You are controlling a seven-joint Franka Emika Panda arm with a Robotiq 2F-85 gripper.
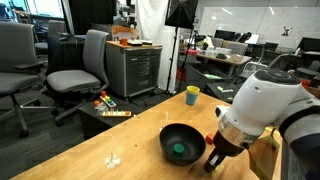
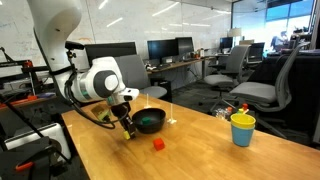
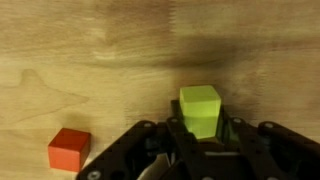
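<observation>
Between the gripper's (image 3: 202, 112) fingers sits a yellow-green block (image 3: 201, 108), seen from above in the wrist view, with the fingers shut on it. The wooden table shows beneath it. In exterior view 2 the gripper (image 2: 129, 131) is low over the table, just left of a black bowl (image 2: 149, 119). Something green (image 1: 179, 148) lies inside the bowl in exterior view 1. A red block (image 3: 69, 149) rests on the table to the left of the gripper in the wrist view; exterior view 2 shows this red block (image 2: 158, 143) too.
A blue-and-yellow bucket (image 2: 242, 129) stands on the table, well apart from the bowl. Much of the wooden table (image 2: 215, 155) is bare. Office chairs (image 1: 79, 66) and a drawer cabinet (image 1: 138, 68) stand beyond it.
</observation>
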